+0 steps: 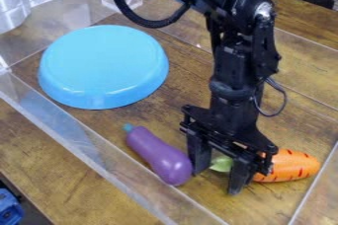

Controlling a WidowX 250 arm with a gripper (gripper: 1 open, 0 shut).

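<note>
My black gripper (224, 156) is down on the wooden tray floor, over a carrot toy with a green top (282, 169) whose orange body pokes out to its right. Whether the fingers are closed on it is hidden by the gripper itself. A purple eggplant toy (157, 157) lies just left of the gripper.
A blue disc (103, 69) lies at the upper left. The clear tray wall (73, 135) runs along the lower left, with a small blue object (8, 209) beyond it. Bare wood lies at the upper right.
</note>
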